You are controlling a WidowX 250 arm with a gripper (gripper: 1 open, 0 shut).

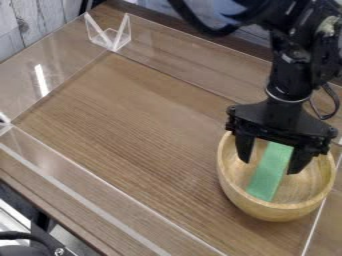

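Note:
A black gripper [274, 150] hangs over a light wooden bowl [275, 210] at the right, its two fingers apart and reaching just inside the bowl's upper part. Inside the bowl a flat green object [267, 178] lies lengthwise, its upper end between or just below the fingers. Whether the fingers touch it cannot be told.
A wooden table [114, 140] fills most of the view, clear in the middle and left. A clear plastic holder [110, 33] stands at the back left. A dark cable or part [27, 243] is at the bottom left corner.

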